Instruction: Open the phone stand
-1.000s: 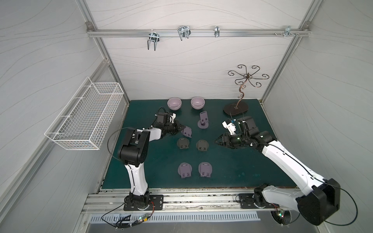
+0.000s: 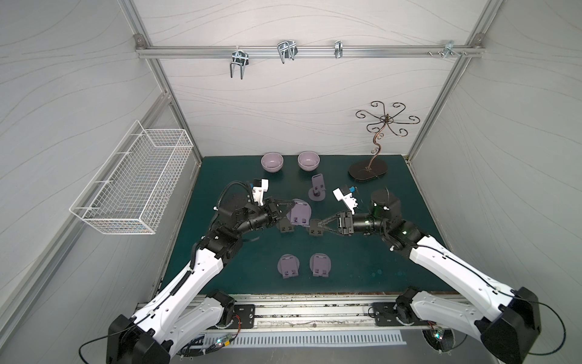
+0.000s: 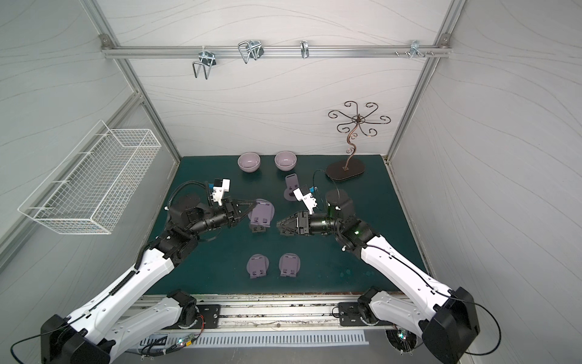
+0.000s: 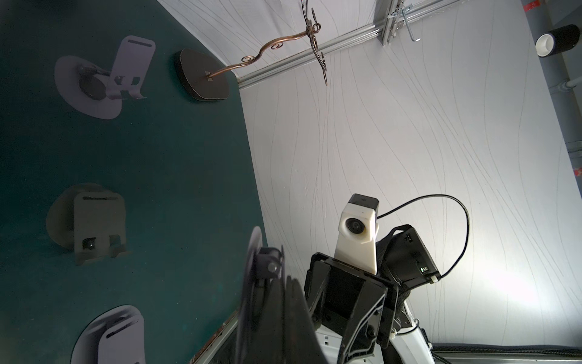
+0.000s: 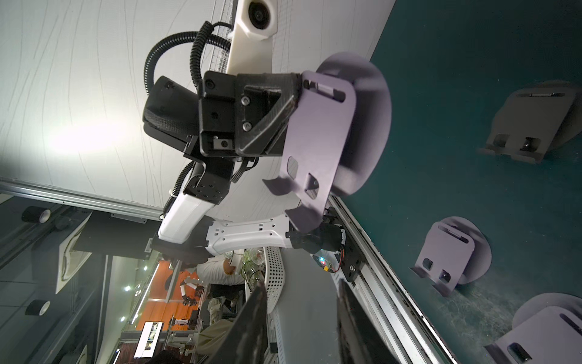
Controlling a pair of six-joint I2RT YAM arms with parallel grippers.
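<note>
A folded lilac phone stand hangs above the table, its folded plate held by the side edge at the tips of my left gripper, which is shut on it. The stand's folded plate faces my right gripper, which is part open to its right with nothing between its fingers, a short way from the stand. On the table lie folded dark stands and lilac stands; one lilac stand at the back stands opened up.
Two lilac bowls sit at the back. A metal ornament on a dark base stands back right. A wire basket hangs on the left wall. The table's right part is fairly clear.
My left gripper has risen and moved right with the lilac stand. My right gripper has moved left toward it.
</note>
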